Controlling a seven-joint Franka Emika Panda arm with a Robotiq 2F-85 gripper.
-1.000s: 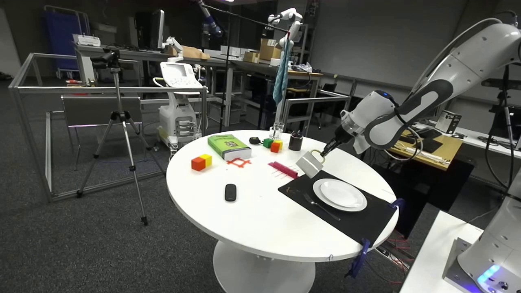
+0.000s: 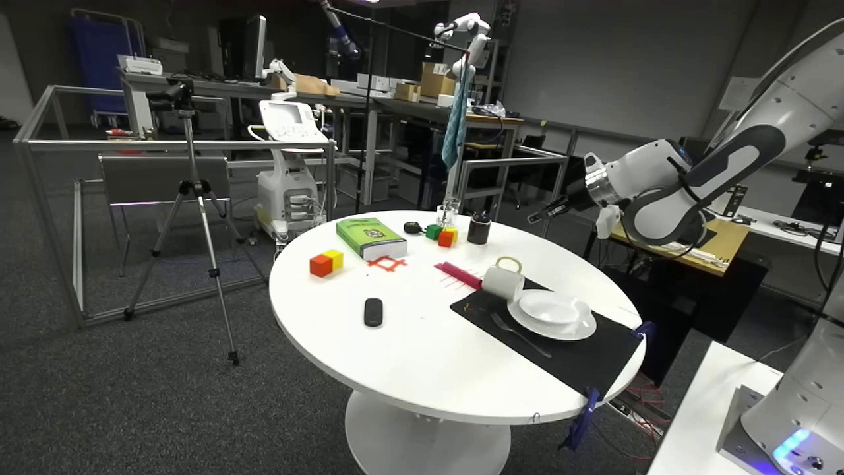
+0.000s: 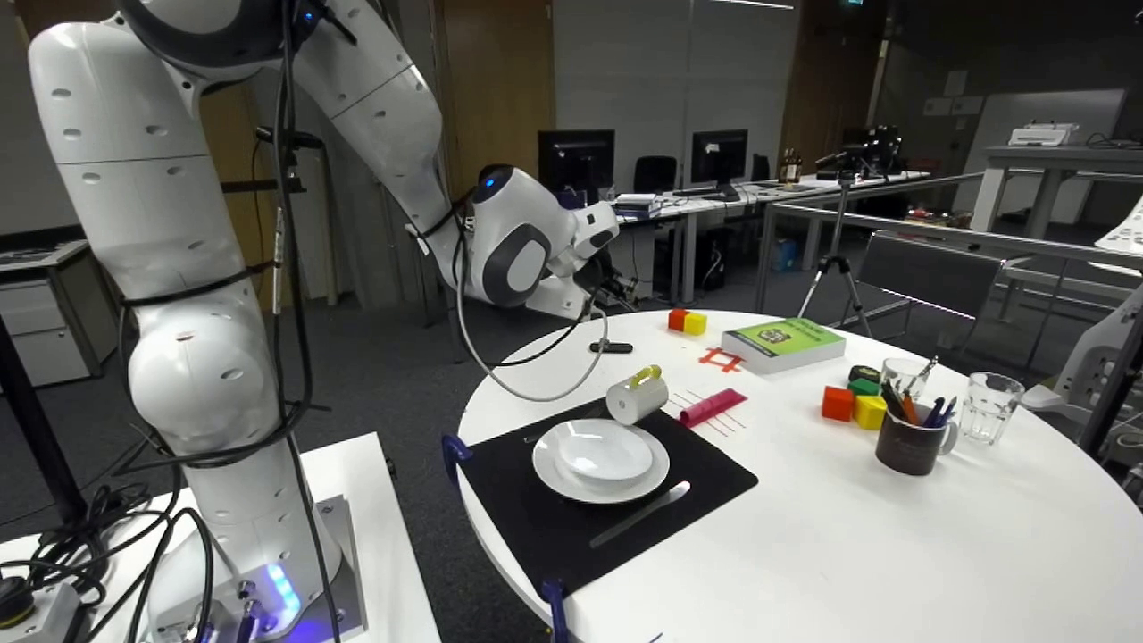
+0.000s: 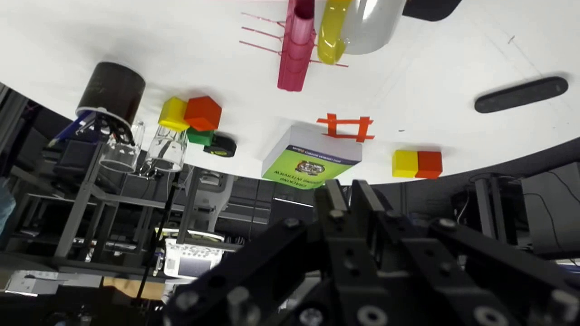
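Note:
A white mug with a yellow handle lies on its side by the far edge of the black placemat, handle up, close to the plate rim. My gripper is in the air above and beyond the mug, clear of it. Its two fingers stand nearly together in the wrist view, and I see nothing between them. At the top of that view, only part of the mug shows. The stacked white plates rest on the placemat, with a fork and a knife on either side.
A pink angled piece lies close to the mug. Farther off are a green book, coloured blocks, a dark pen cup, glasses and a black oblong object. The tabletop's front left is largely clear.
The mug was tilted at my gripper, its handle by the fingers. Now it lies on its side nearer the plates, and my gripper has moved up and away from it.

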